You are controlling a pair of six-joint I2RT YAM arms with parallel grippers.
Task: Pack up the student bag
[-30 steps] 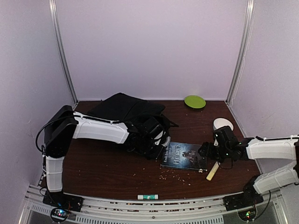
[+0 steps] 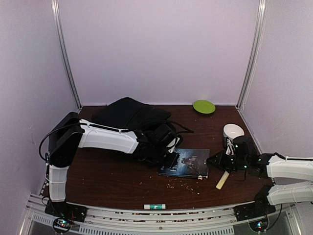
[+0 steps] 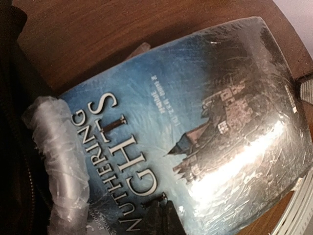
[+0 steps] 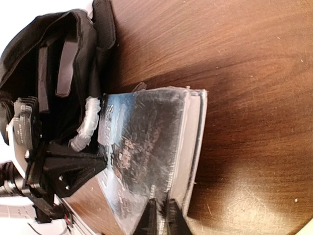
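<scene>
A shrink-wrapped book (image 2: 193, 165), titled in white on blue with a dark castle, lies flat on the table. To its left the black bag (image 2: 128, 112) rests with its opening towards the book, as the right wrist view shows. A clear-wrapped tubular roll (image 4: 88, 125) lines the bag's mouth, beside the book. My left gripper is shut over the title end of the cover, nothing visible between its fingers. At the opposite edge is my right gripper, its blurred fingers close together; whether they grip the book cannot be told.
A green plate (image 2: 204, 106) and a white bowl (image 2: 233, 131) stand at the back right. Below the right arm lies a yellow stick (image 2: 222, 180); a glue stick (image 2: 154, 206) lies on the front rail. Crumbs (image 2: 183, 185) are scattered before the book.
The book has slid left towards the bag, and my right gripper has moved left along with its edge. My left gripper has shifted slightly right, now overlapping the book's left end.
</scene>
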